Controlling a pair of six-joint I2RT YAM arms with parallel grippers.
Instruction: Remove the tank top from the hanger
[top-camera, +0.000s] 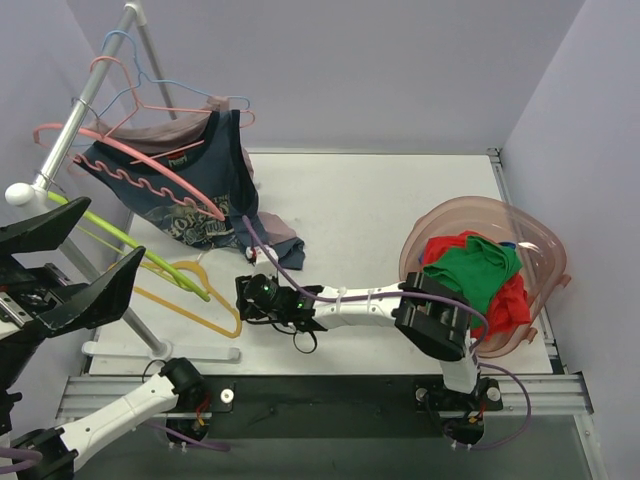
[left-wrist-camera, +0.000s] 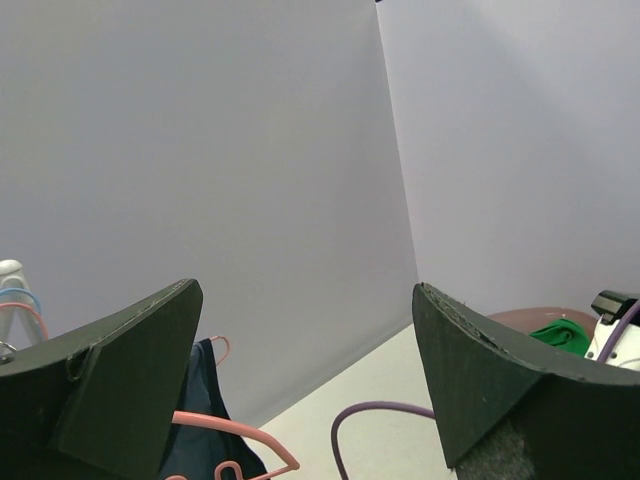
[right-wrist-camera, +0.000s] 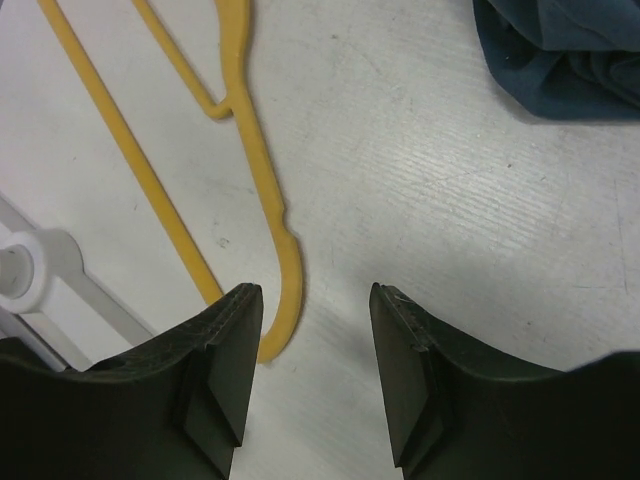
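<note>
The dark blue printed tank top (top-camera: 180, 200) hangs over the rack among pink hangers (top-camera: 170, 175), its lower part trailing toward the table. In the right wrist view its dark folds (right-wrist-camera: 565, 60) show at top right. My left gripper (top-camera: 70, 275) stands open at the left, with nothing held; the pink hanger appears between and beyond its fingers in the left wrist view. My right gripper is low over the table, fingers apart and empty, beside a yellow hanger (right-wrist-camera: 260, 170) lying below the tank top.
The white rack (top-camera: 70, 130) holds blue and green hangers at left. A pink basin (top-camera: 550, 250) with red and green cloths stands on the right. The table's middle is mostly clear.
</note>
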